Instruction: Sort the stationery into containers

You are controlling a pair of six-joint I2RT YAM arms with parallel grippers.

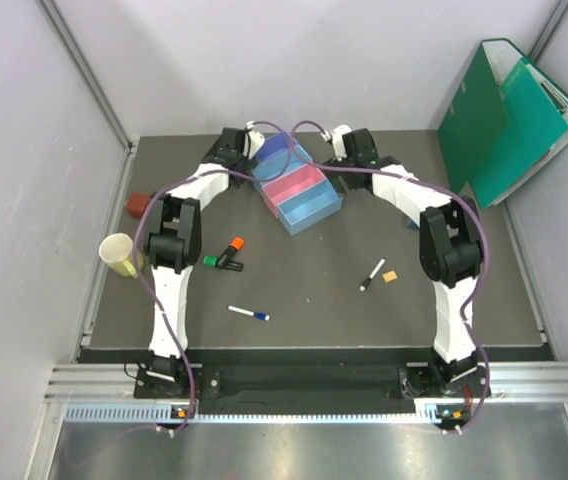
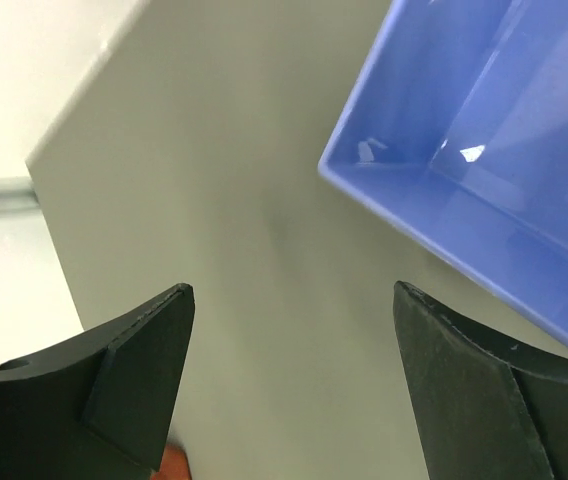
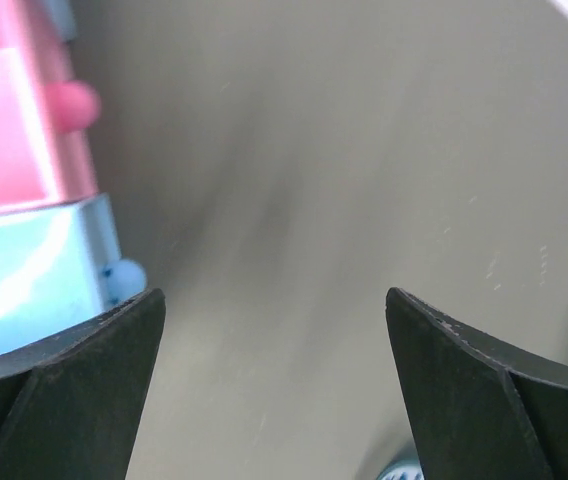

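A divided organiser (image 1: 299, 184) of blue and pink compartments stands at back centre. My left gripper (image 1: 248, 158) is at its left end; the left wrist view shows a dark-blue compartment (image 2: 504, 120) beyond the open fingers, nothing between them. My right gripper (image 1: 332, 162) hangs at its right, open and empty, beside pink (image 3: 4, 130) and light-blue (image 3: 24, 290) compartments. Loose on the table lie orange-capped (image 1: 231, 250) and green-capped (image 1: 211, 261) markers, a blue-capped marker (image 1: 247, 312), a black-and-white marker (image 1: 372, 276) and a yellow pad (image 1: 389, 276).
A mug (image 1: 119, 255) and a red-brown object (image 1: 137, 204) are at left. Large green binders (image 1: 494, 130) stand at back right. The front middle of the table (image 1: 314, 310) is mostly clear.
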